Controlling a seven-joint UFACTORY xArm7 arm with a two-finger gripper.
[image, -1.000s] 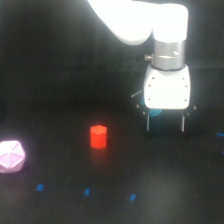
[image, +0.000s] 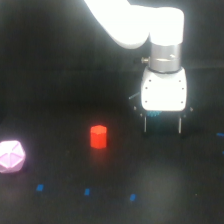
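Note:
My white gripper (image: 163, 122) hangs from the arm at the upper right, its two thin fingers pointing down and set wide apart, open, with nothing seen between them. A small red block (image: 98, 137) rests on the dark surface, left of and a little below the gripper. A pale pink faceted object (image: 11, 157) lies at the left edge of the view.
Small blue tape marks (image: 87, 191) dot the dark floor (image: 110, 205) in the foreground, with another at the right edge. A blue patch shows behind the fingers. The area between the block and the gripper is clear.
The arm and gripper have shifted very slightly left. The red block and the pink object have not moved.

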